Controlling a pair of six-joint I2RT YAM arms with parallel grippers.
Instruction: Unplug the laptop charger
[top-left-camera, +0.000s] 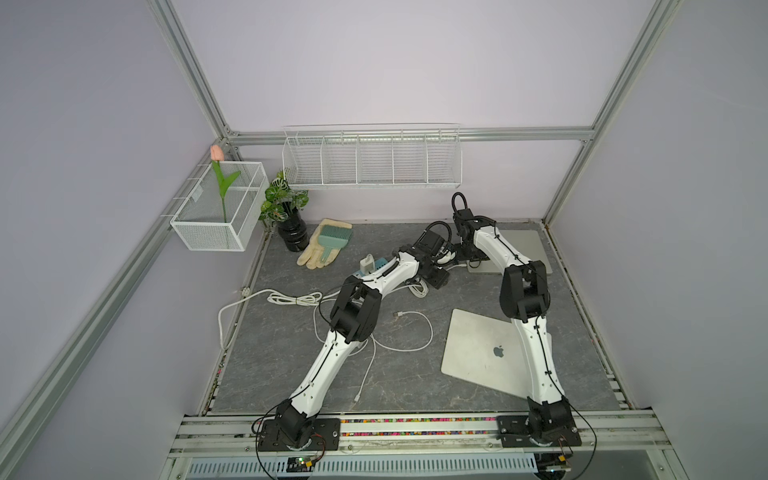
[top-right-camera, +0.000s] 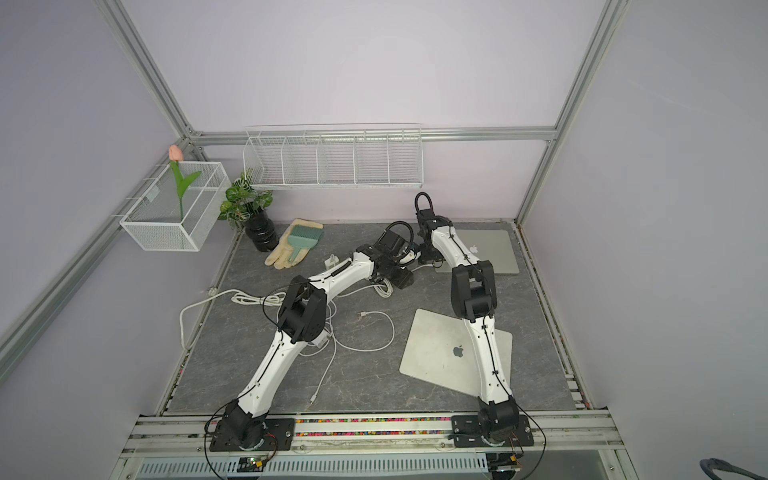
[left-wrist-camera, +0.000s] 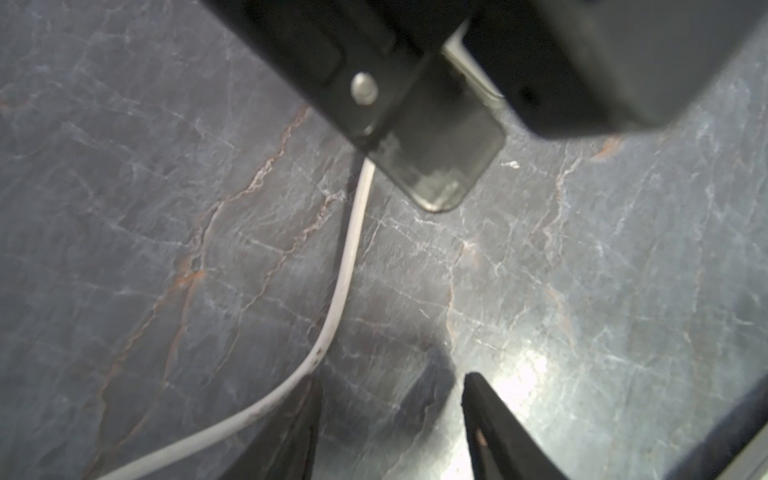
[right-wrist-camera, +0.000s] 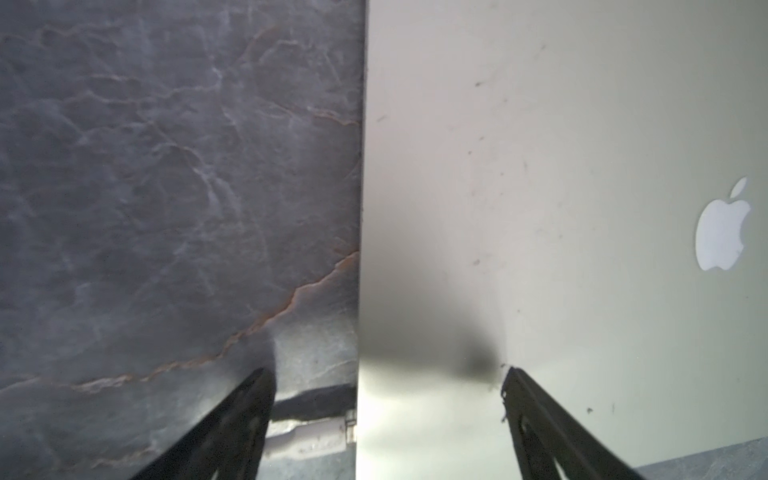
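Note:
The rear silver laptop (right-wrist-camera: 544, 224) lies closed, with a white charger plug (right-wrist-camera: 312, 438) at its left edge, seen in the right wrist view. My right gripper is open over that edge, beside the plug, with nothing between its fingers. My left gripper hangs open above the table, left of the laptop in the top views, near a white cable (left-wrist-camera: 344, 280); nothing is between its fingers.
A second laptop (top-left-camera: 480, 352) lies at front right. Loose white cables (top-left-camera: 292, 298), a glove with a dustpan (top-left-camera: 332, 240) and a plant in a black pot (top-left-camera: 293, 233) occupy the left and back. Wire baskets (top-left-camera: 372, 160) hang above.

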